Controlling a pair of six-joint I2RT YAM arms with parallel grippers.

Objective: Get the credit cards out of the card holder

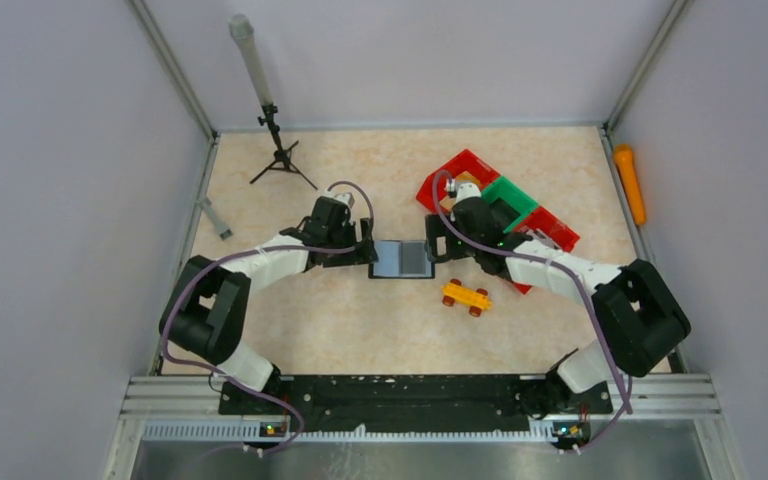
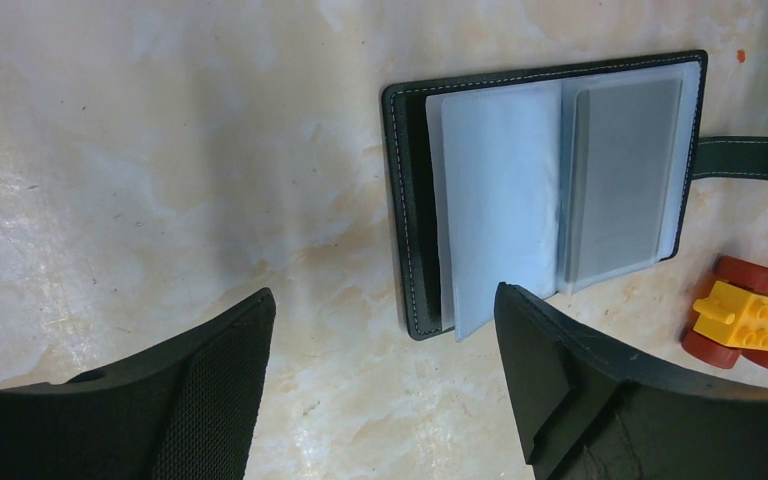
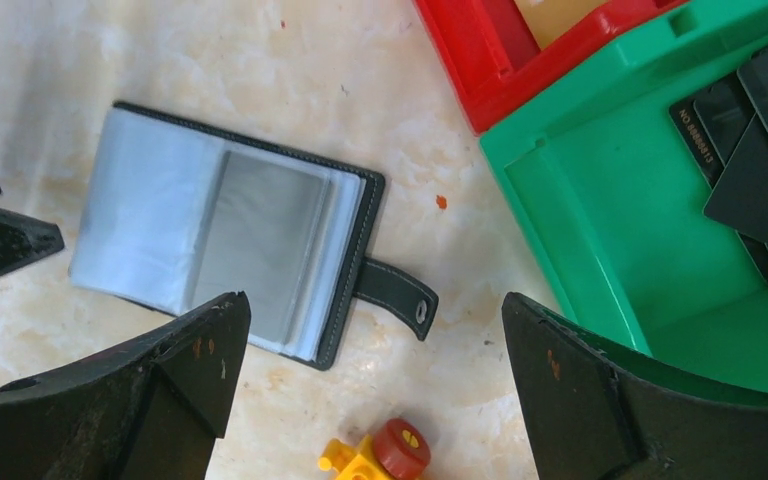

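Observation:
The card holder [image 1: 401, 260] lies open on the table, a dark stitched cover with a snap strap and clear sleeves [image 2: 500, 200]; whether cards sit inside the sleeves I cannot tell. My left gripper stands open just left of the holder, its fingers empty. My right gripper is open above the holder's right side, near the strap [image 3: 395, 292], with nothing between its fingers. In the right wrist view, part of the left gripper shows at the far left edge beside the holder.
A red and green divided bin [image 3: 600, 250] sits at the back right, holding dark cards or plates. A yellow toy car [image 1: 466, 296] lies below the holder. A tripod [image 1: 281, 157] stands at the back left. The front and left table surface is mostly clear.

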